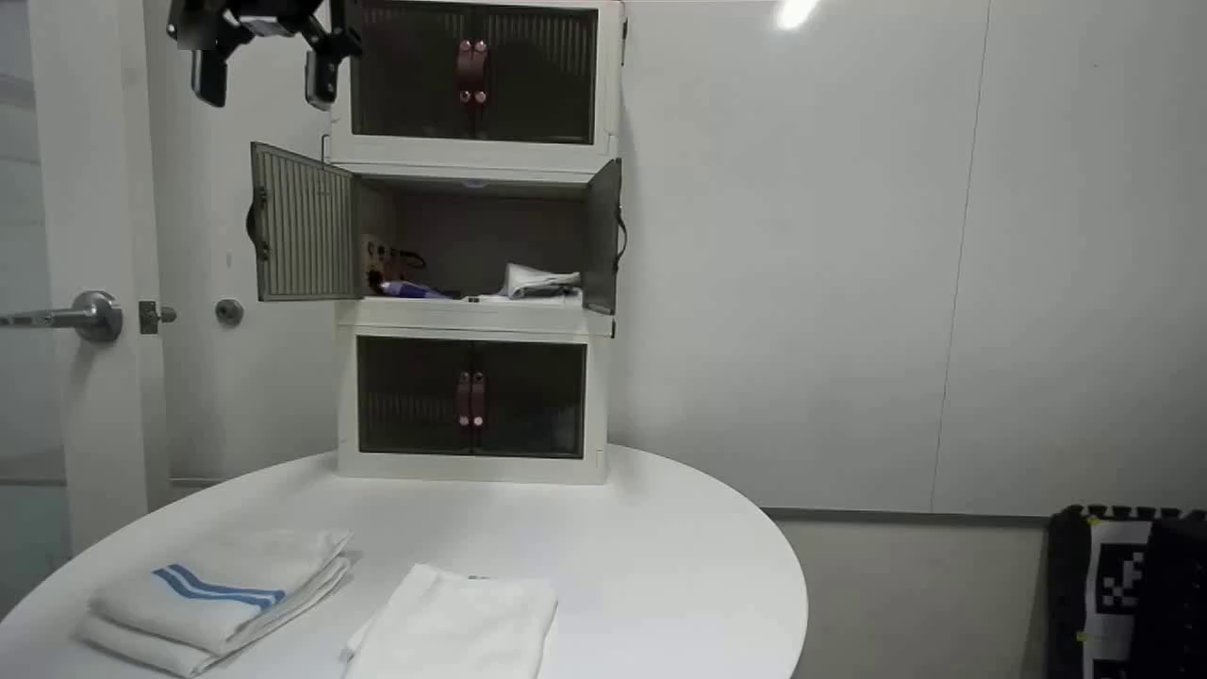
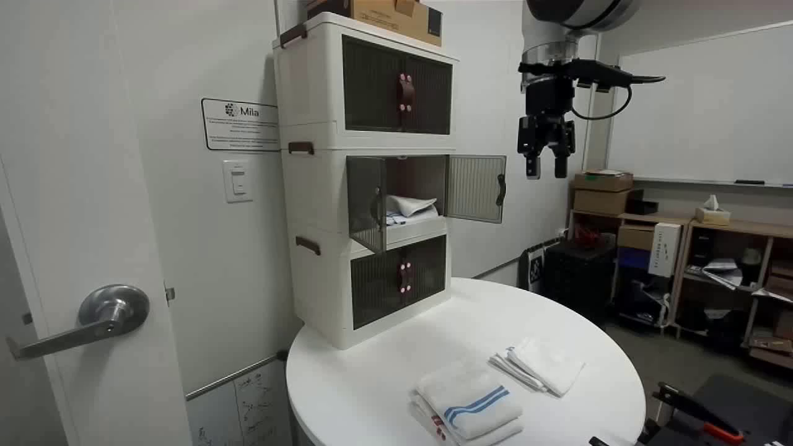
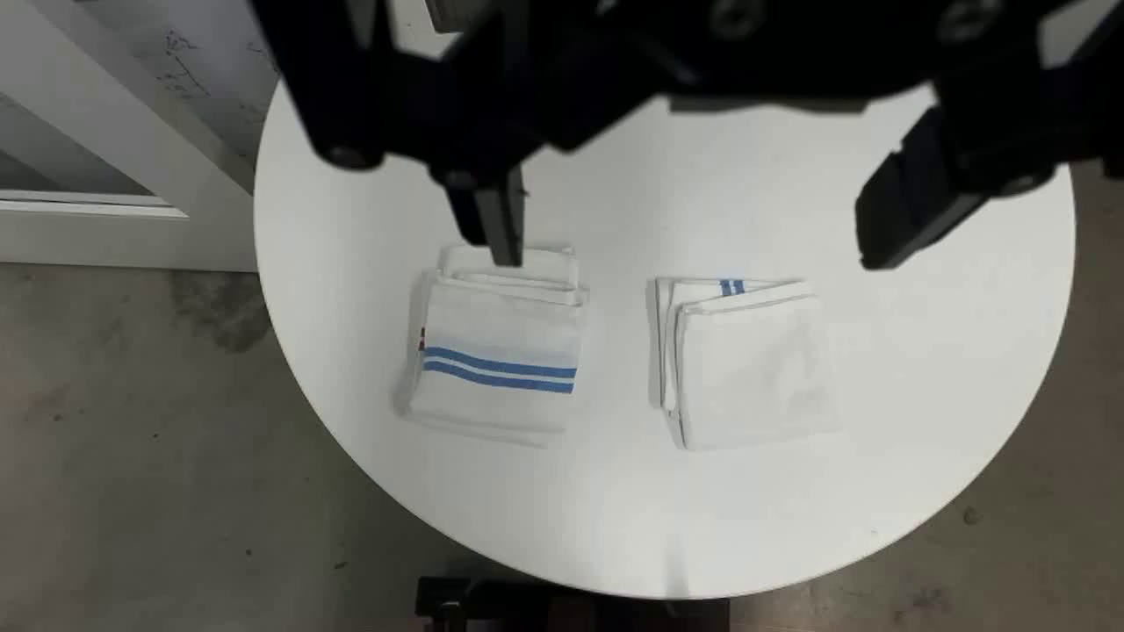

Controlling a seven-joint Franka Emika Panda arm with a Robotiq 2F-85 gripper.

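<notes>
High above the round white table [image 2: 490, 327] hangs my gripper [image 2: 546, 170], open and empty, its fingers pointing down. In the wrist view its fingertips [image 3: 507, 226] stand wide apart over the table. A folded white towel with two blue stripes [image 3: 500, 363] lies on the left there. To its right is a second folded white towel [image 3: 753, 363], mostly plain, a bit of blue stripe showing at its far edge. Behind them stands a three-tier white cabinet [image 1: 475, 466]. Its middle compartment is open, with folded white cloth [image 1: 540, 281] and a purple item [image 1: 407, 289] inside.
The middle compartment's left door [image 1: 303, 226] and right door [image 1: 603, 238] swing outward. The upper and lower doors are closed. A cardboard box [image 2: 398, 18] sits on top of the cabinet. Bare table lies around the towels.
</notes>
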